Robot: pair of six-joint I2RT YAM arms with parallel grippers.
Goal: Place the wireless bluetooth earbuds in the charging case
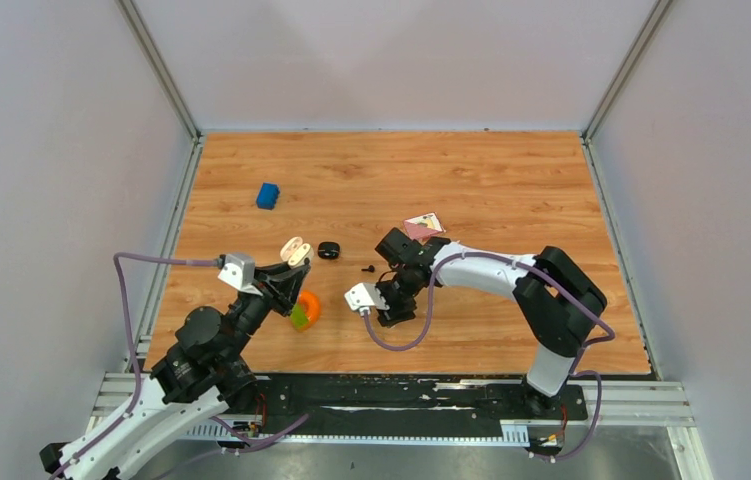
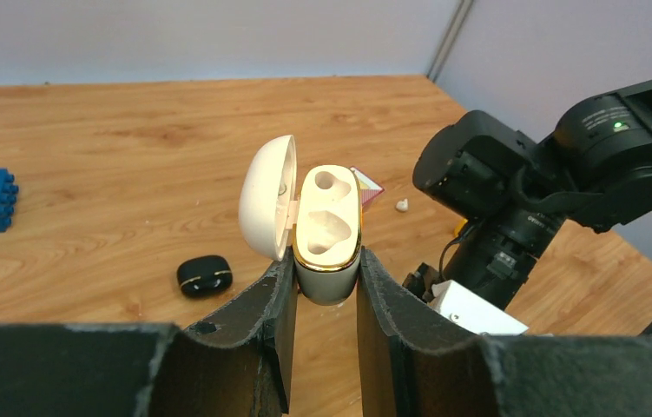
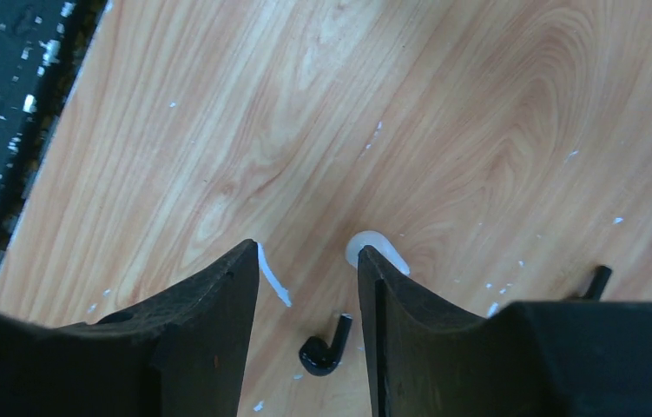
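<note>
In the left wrist view a white charging case (image 2: 329, 230) with a gold-trimmed rim is raised above the table, its lid (image 2: 267, 198) open and both earbud hollows empty. My left gripper is shut on the case's lower body. A white earbud (image 3: 378, 252) lies on the wood in the right wrist view, just beyond the fingertips of my right gripper. Those fingers stand apart with nothing held. Another small white earbud (image 2: 402, 205) rests on the far table in the left wrist view.
A closed black case (image 1: 328, 250) sits mid-table, with a black earbud (image 3: 325, 347) near my right fingers. A blue block (image 1: 267, 196), an orange ring (image 1: 308, 308) and a card (image 1: 424, 225) also lie about. The back of the table is clear.
</note>
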